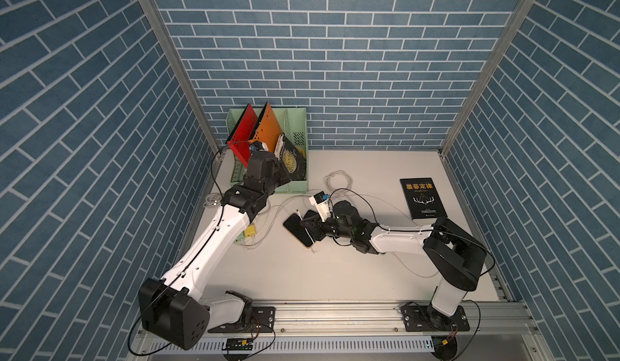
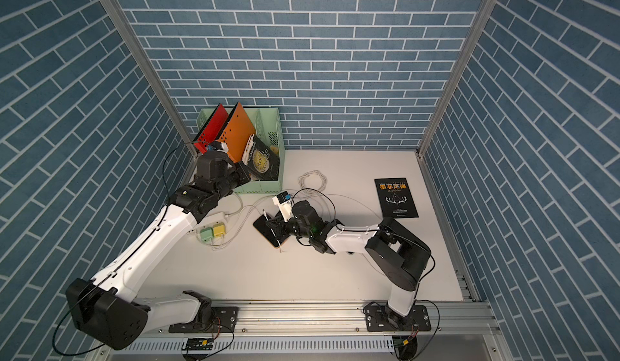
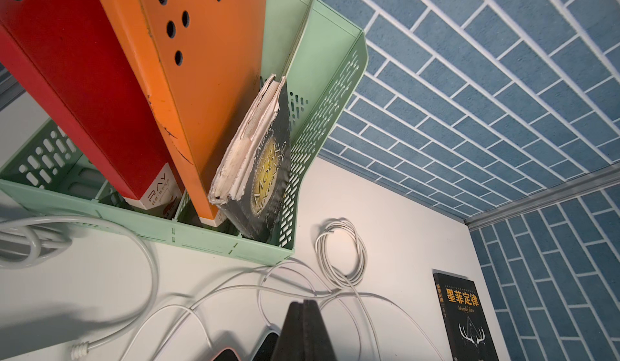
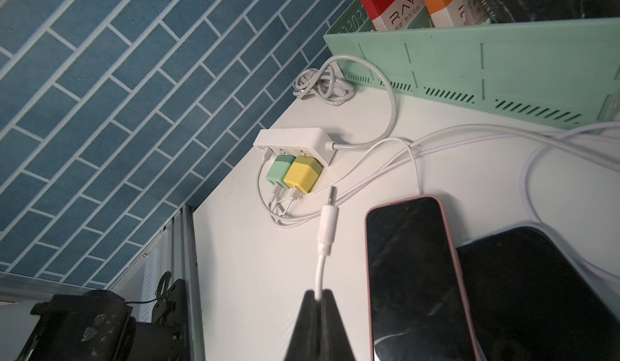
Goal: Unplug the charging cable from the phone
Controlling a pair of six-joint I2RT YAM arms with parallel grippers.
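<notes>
The pink-edged phone (image 4: 403, 257) lies face up on the table, its lower part cut off in the right wrist view. My right gripper is shut on the white charging cable (image 4: 320, 267). The cable's connector (image 4: 328, 222) points up with a bare metal tip, apart from the phone, which lies to its right in that view. My left gripper hangs near the crate's front right corner with its fingers together and nothing between them. Only the phone's top edge (image 3: 226, 353) shows in the left wrist view.
A second dark phone (image 4: 536, 290) lies against the pink one. Behind are a green crate (image 4: 536, 64) of books, a power strip (image 4: 300, 142) with green and yellow chargers, and loose cables. A black book (image 1: 423, 198) lies far right. The front table is clear.
</notes>
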